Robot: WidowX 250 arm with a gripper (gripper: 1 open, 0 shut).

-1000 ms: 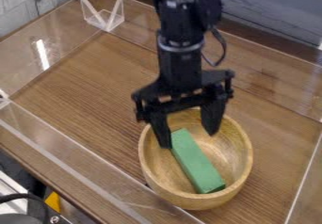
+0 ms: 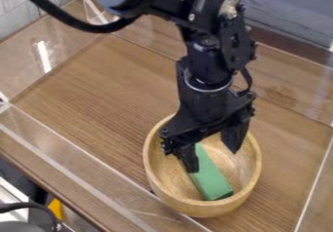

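Note:
My gripper (image 2: 208, 146) hangs over a round wooden bowl (image 2: 166, 187), its fingers spread open, with the left fingertip down inside the bowl. A green rectangular block (image 2: 213, 183) lies in the bowl, partly hidden beneath that finger. I cannot tell whether the finger touches the block.
Bare wooden tabletop (image 2: 92, 99) stretches to the left and back of the bowl, inside clear low walls. Dark cables and a small yellow item sit outside at the lower left.
The gripper has come down and toward the front into the bowl, now covering more of the green block. The bowl and block look unmoved.

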